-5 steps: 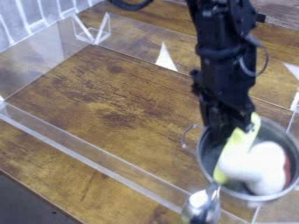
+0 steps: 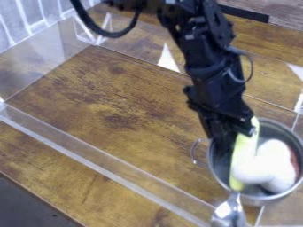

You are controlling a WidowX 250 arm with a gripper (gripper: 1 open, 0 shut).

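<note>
The black arm reaches down from the top to a metal pot [image 2: 217, 167] at the right, its gripper [image 2: 236, 135] at the pot's upper left rim, fingertips mostly hidden. Inside the pot lie a pale yellow-green item [image 2: 244, 156] and a white rounded object [image 2: 268, 165], with something reddish behind it. A shiny metal utensil [image 2: 229, 215] sticks out below the pot at the bottom edge. What, if anything, is between the fingers is unclear.
The wooden table [image 2: 101, 115] is bare at the left and middle. Clear plastic panels [image 2: 95, 168] run along its front and left, and a white railing stands at the top left.
The utensil below the pot has shifted right and slightly lower since about a second ago. The pot has moved slightly to the right in that time, while the arm's upper part has swung to the left.
</note>
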